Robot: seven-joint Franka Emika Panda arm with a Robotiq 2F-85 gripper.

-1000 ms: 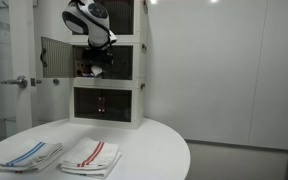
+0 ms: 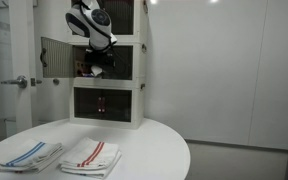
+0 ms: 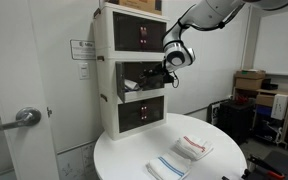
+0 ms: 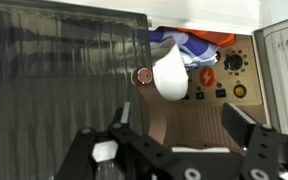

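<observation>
My gripper is open in the wrist view, its two dark fingers (image 4: 246, 132) apart at the lower edge, in front of the cabinet's middle compartment. That compartment has one door (image 2: 57, 58) swung open to the left in exterior view 1. A ribbed dark door (image 4: 59, 90) with a round knob (image 4: 142, 75) fills the left of the wrist view. Inside lie a white rounded item (image 4: 170, 74), a blue-and-white item (image 4: 189, 43) and a brown panel with round markings (image 4: 229, 72). Nothing shows between the fingers.
On the round white table (image 2: 164, 150), in front of the cabinet (image 2: 106, 103), lie a blue-striped towel (image 2: 27, 155) and a red-striped towel (image 2: 91, 156). A door handle (image 3: 22, 119) juts in at the left. The table's right side is clear.
The arm's head has shifted slightly to the right in exterior view 1. The towels and the open cabinet door have stayed put.
</observation>
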